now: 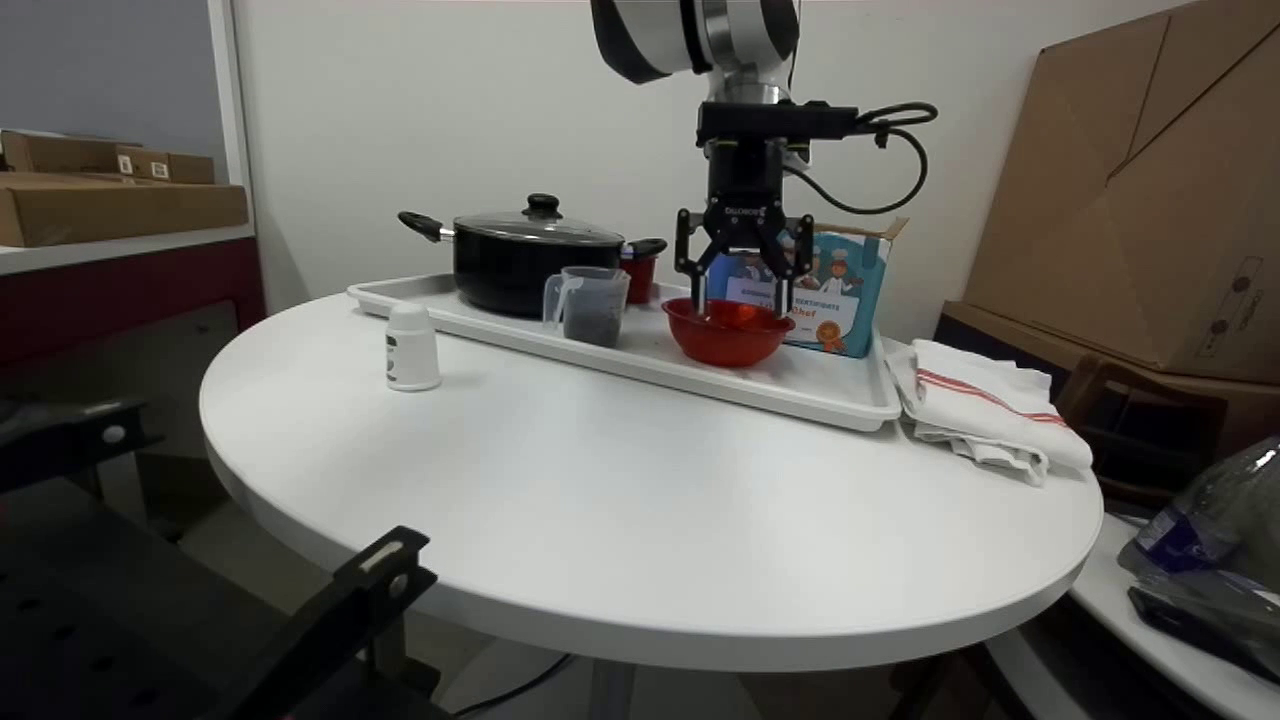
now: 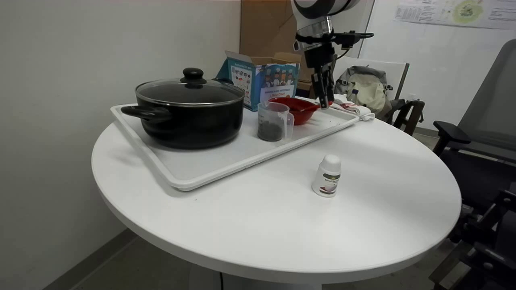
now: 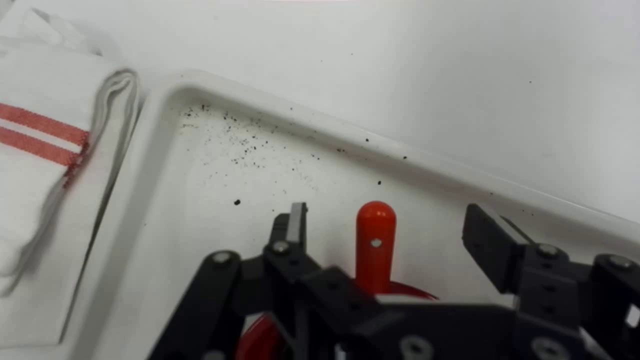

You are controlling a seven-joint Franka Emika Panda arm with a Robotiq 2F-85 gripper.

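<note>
Over the red bowl (image 1: 728,336), my gripper (image 1: 743,300) points straight down with its fingers apart. In the wrist view a red rounded handle (image 3: 375,246) with a small hole stands between the two fingertips, with a clear gap on each side. Part of the red bowl (image 3: 261,339) shows below it, mostly covered by the gripper's linkage. Whether the handle belongs to the bowl or to a utensil in it, I cannot tell. From the other side, my gripper (image 2: 325,104) appears at the bowl's (image 2: 295,111) near-right rim.
The white tray (image 1: 828,402) also carries a lidded black pot (image 2: 193,121), a measuring cup (image 1: 593,310) with dark contents and a blue box (image 1: 858,294). A folded towel (image 1: 990,402) lies right of it. A white bottle (image 2: 327,176) stands on the otherwise clear tabletop.
</note>
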